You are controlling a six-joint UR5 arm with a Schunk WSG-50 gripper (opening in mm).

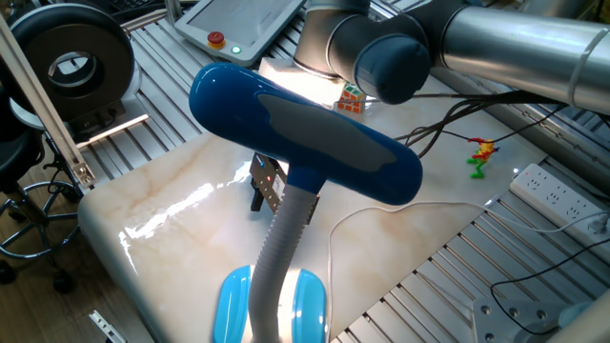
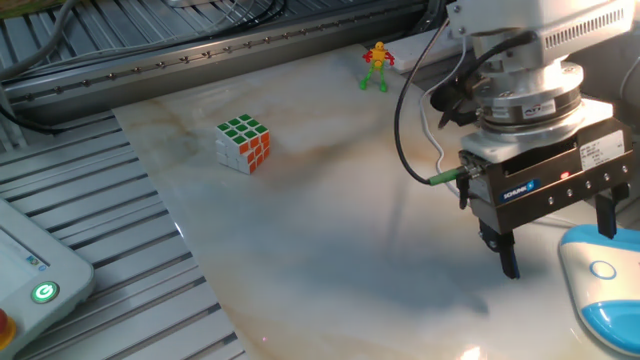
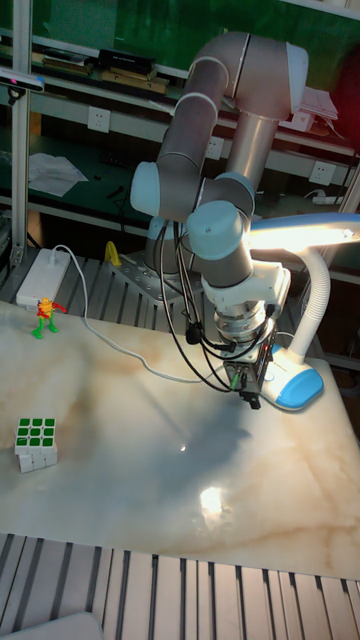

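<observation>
My gripper hangs above the tabletop in exterior view 2, its two black fingers wide apart and nothing between them. It is open, beside the blue-and-white lamp base. In exterior view 1 the lamp head and neck hide most of it. A Rubik's cube with a green top and orange and white sides rests well away from the gripper. Farther back stands a small yellow, red and green toy figure; it also shows in exterior view 3.
The marble-like tabletop is bare between cube and gripper. A thin white cable crosses it to the power strip. The lamp head overhangs the gripper area. A teach pendant lies to one side.
</observation>
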